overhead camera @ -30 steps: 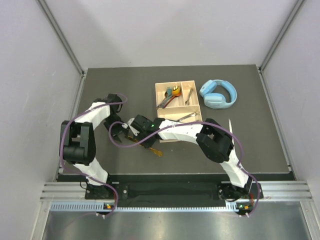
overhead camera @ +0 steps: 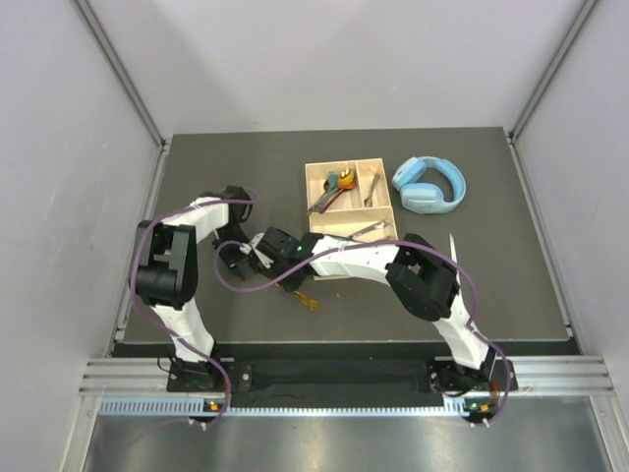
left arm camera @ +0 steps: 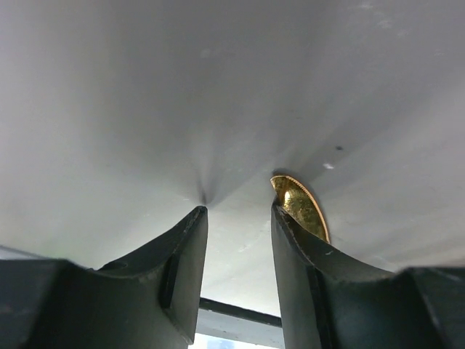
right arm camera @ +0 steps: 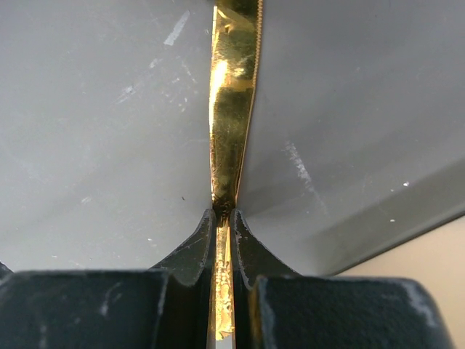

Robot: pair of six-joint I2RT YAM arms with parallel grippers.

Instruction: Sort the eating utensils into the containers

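A gold utensil point(overhead camera: 300, 296) lies diagonally on the dark table. In the right wrist view the neck where its long flat blade meets the handle is between the tips of my right gripper, which are closed over it. In the left wrist view my left gripper stands open, a small gold piece point(left arm camera: 301, 207) just beyond its right finger. The wooden tray point(overhead camera: 311, 177) holds several spoons and other utensils point(overhead camera: 344, 180) in its back compartments and silver pieces point(overhead camera: 369, 229) in the front one, partly hidden by my right arm.
Light blue headphones point(overhead camera: 430, 197) lie right of the tray. A long pale thin item point(overhead camera: 453, 245) lies at the right, partly behind the right arm. The back left and front right of the table are clear.
My left arm has shifted slightly to the right in the top view. My right arm is nearly unchanged.
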